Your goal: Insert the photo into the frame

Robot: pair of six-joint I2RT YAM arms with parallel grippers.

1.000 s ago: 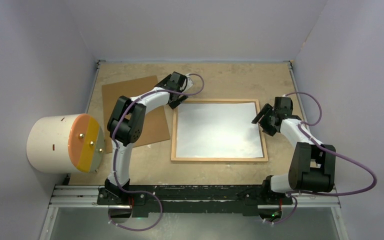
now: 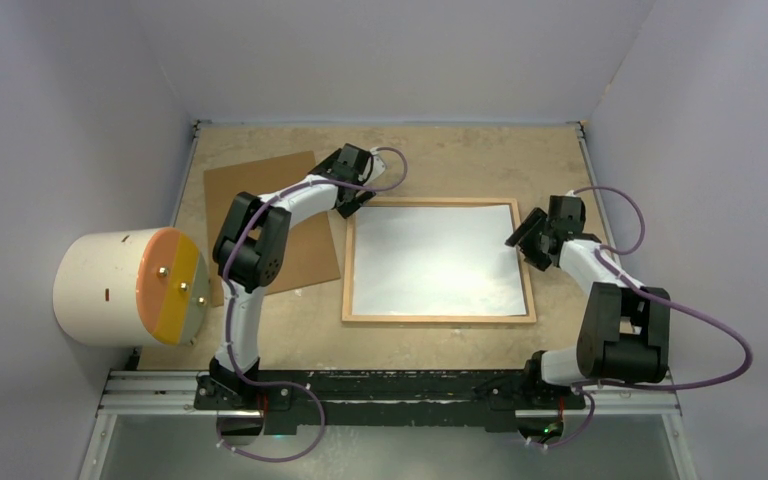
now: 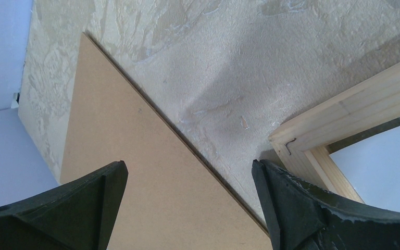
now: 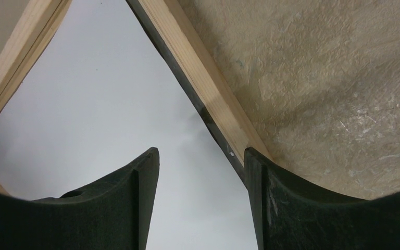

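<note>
A wooden frame lies on the table with a white sheet inside, a dark gap showing along one edge in the right wrist view. My left gripper is open above the brown board and the frame's upper-left corner, nothing between its fingers. My right gripper hovers at the frame's right side, fingers apart over the sheet's edge and the wooden rail, holding nothing that shows.
The brown board lies left of the frame, partly under my left arm. A white cylinder with coloured end sits at far left. Bare table is free behind and right of the frame.
Very little differs; my right gripper has shifted very slightly. The left arm and frame are unmoved.
</note>
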